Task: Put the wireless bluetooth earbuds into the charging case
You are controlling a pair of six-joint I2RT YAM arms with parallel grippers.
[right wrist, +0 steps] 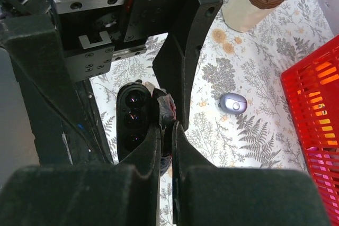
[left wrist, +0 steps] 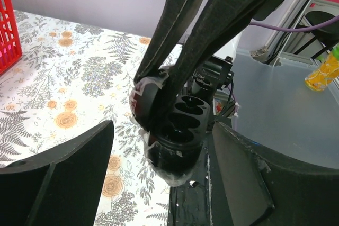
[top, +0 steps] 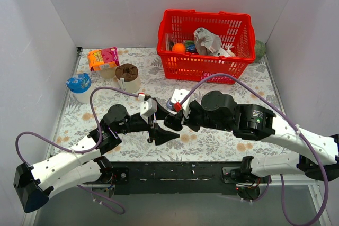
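Note:
The black case (left wrist: pixel 177 154) hangs above the table, its lid raised and several round hollows showing. My right gripper is shut on the case's lid side. My left gripper stands open, one finger on either side of the case; whether they touch it I cannot tell. The right wrist view shows the left gripper's fingers (right wrist: pixel 186 59) flanking the case (right wrist: pixel 132 123). A small silver-violet piece, oval with a round spot on it, lies on the patterned cloth. In the top view, the arms meet over the table's front middle.
At the back stands a red basket (top: pixel 175 67) with mixed items. Left of it are a brown-topped jar (top: pixel 128 80), a blue-topped jar (top: pixel 82 91) and an orange-pink packet (top: pixel 103 58). Open cloth lies at the front right.

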